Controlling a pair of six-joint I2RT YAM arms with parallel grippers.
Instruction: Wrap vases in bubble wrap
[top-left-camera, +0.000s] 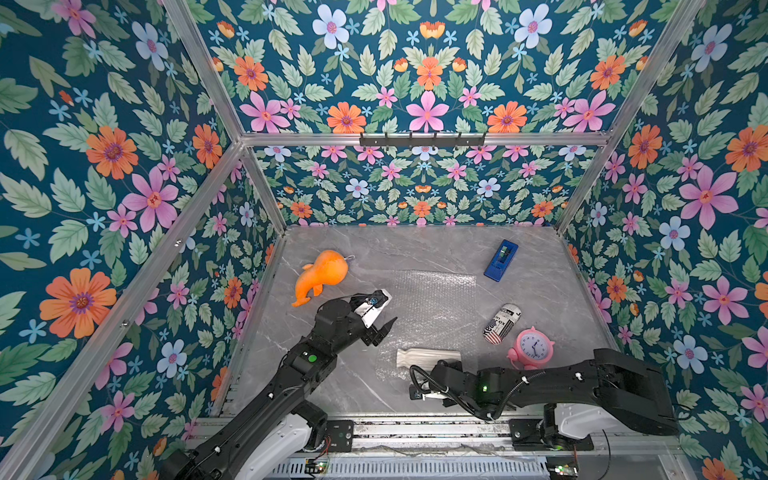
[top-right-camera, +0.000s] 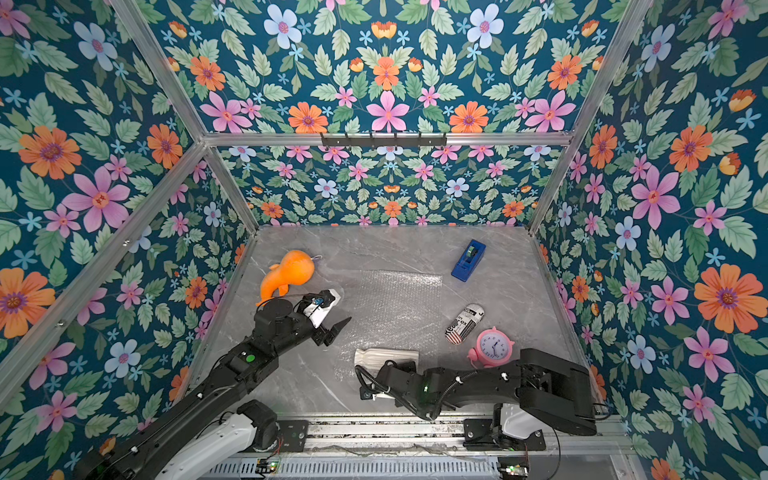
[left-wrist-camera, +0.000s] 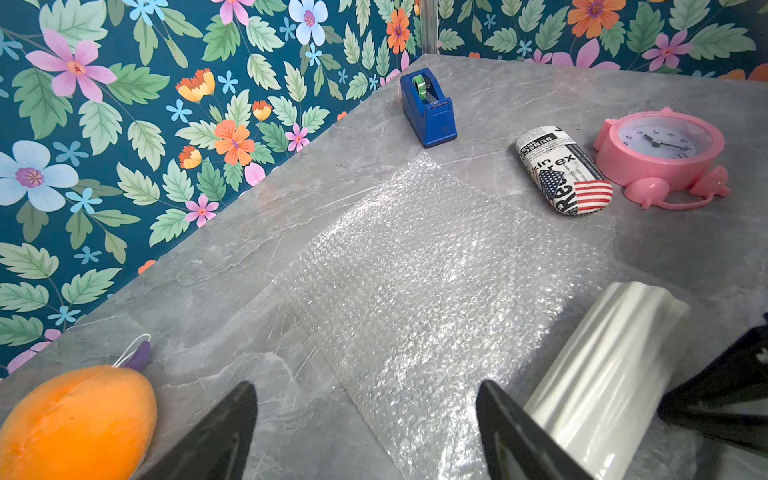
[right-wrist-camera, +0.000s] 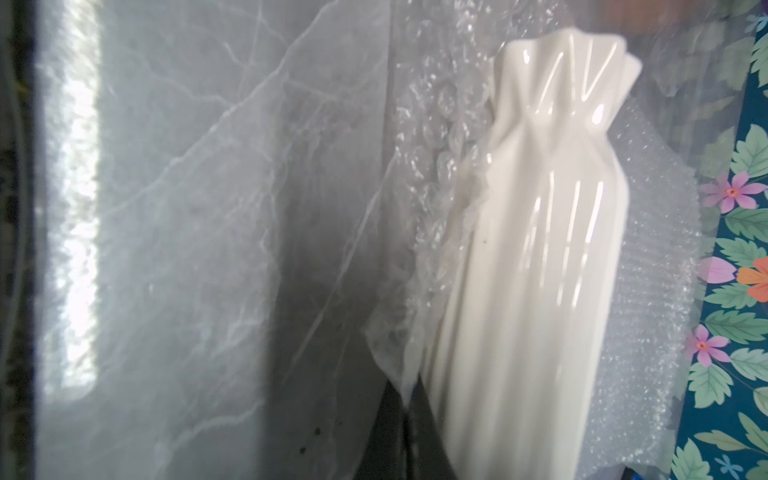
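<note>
A white fluted vase (right-wrist-camera: 544, 240) lies on its side on the front part of the clear bubble wrap (left-wrist-camera: 432, 296). Beside the vase, my right gripper is shut on the wrap's near edge, which is pinched up and crumpled against the vase's side. In the top left view that gripper (top-left-camera: 416, 392) is low at the table front, its tips mostly hidden by its own body. My left gripper hovers over the wrap's left border, fingers wide apart with nothing held between them.
An orange plush toy (top-left-camera: 324, 272) lies at the back left. Toward the right are a blue tape dispenser (top-left-camera: 501, 260), a printed glasses case (top-left-camera: 502, 322) and a pink alarm clock (top-left-camera: 533, 347). A metal rail (top-left-camera: 432, 428) borders the table's front.
</note>
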